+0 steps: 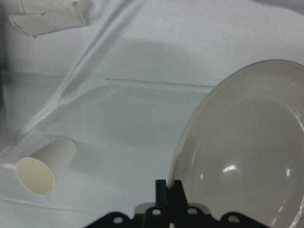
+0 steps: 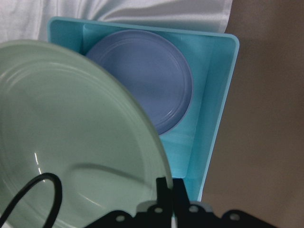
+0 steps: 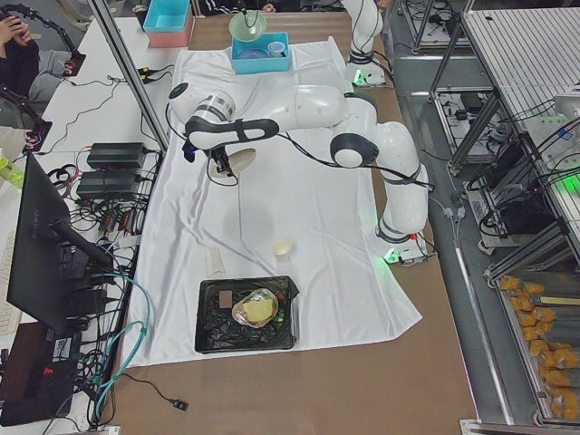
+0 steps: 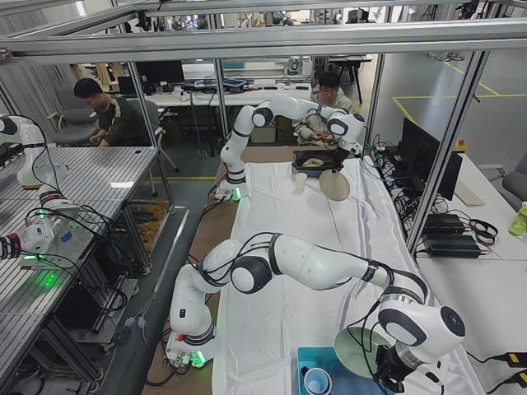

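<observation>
My left gripper is shut on the rim of a beige plate [image 1: 242,142], held over the white cloth; a white cup [image 1: 52,159] and a crumpled pale paper piece [image 1: 47,19] lie below it. My right gripper is shut on the rim of a green plate [image 2: 71,123] above a light-blue bin [image 2: 216,90], which holds a blue plate [image 2: 142,76]. In the camera right view a small cup [image 4: 317,383] also stands in that bin.
A black tray [image 3: 208,326] with food in a wrapped dish sits at one end of the cloth [image 3: 344,299]. A monitor and cables crowd the left side. The middle of the cloth is mostly clear.
</observation>
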